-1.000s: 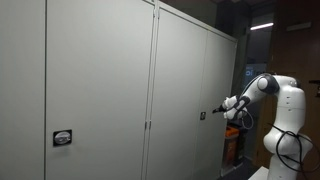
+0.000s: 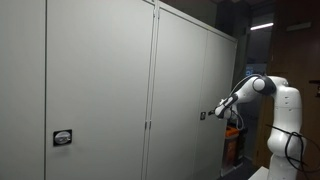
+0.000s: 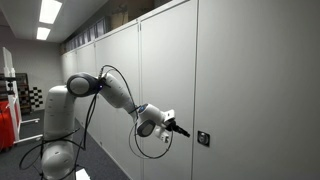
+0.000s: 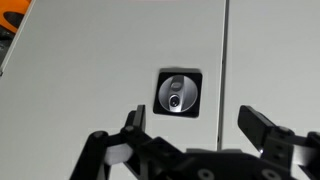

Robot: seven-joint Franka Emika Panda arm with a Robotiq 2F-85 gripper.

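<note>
A tall grey cabinet (image 2: 180, 90) fills much of exterior view 1. On one of its doors is a square black plate with a round silver handle (image 4: 176, 92), which appears as a small dark latch (image 3: 203, 138) in exterior view 2. My gripper is open, its two black fingers wide apart with nothing between them. In the wrist view the handle lies in the gap's direction, ahead of the fingertips, and looks clear of both. From exterior view 2, the gripper (image 3: 180, 128) points at the door a short way left of the latch.
Another door handle (image 2: 62, 137) is far to the left in exterior view 1. A vertical door seam (image 4: 222, 70) runs just left of the near handle. Orange objects (image 2: 232, 133) stand behind the arm, beyond the cabinet's end.
The arm's wrist has shifted slightly left and lower in exterior view 1, toward the cabinet door. The doors and handles look unchanged.
</note>
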